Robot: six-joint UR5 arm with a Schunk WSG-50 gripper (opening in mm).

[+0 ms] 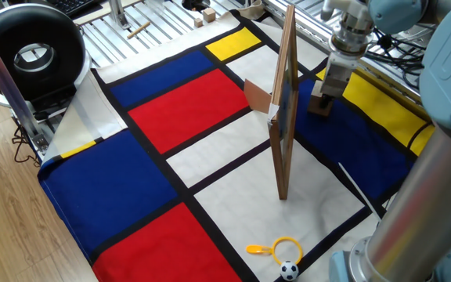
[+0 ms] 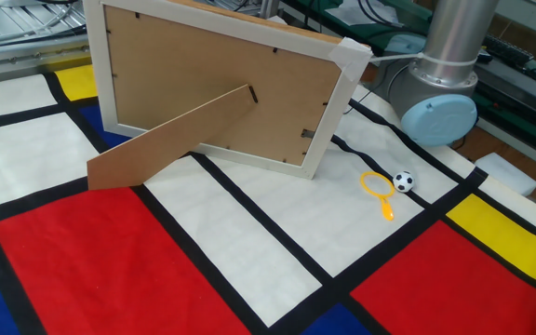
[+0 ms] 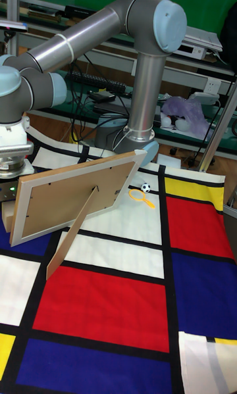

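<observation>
Behind the standing picture frame, on the side away from its cardboard leg, my gripper points down over a blue patch of the cloth. A small wooden block is right at its fingertips. Whether the fingers close on the block or only stand beside it does not show. In exterior view 3 the gripper body and part of the block show at the left edge, partly covered by the frame. Exterior view 2 shows the frame's brown back but not the gripper.
A yellow ring with a handle and a small football lie near the frame. The cardboard leg juts out behind it. Two small blocks sit on the slatted surface. The red patches are clear.
</observation>
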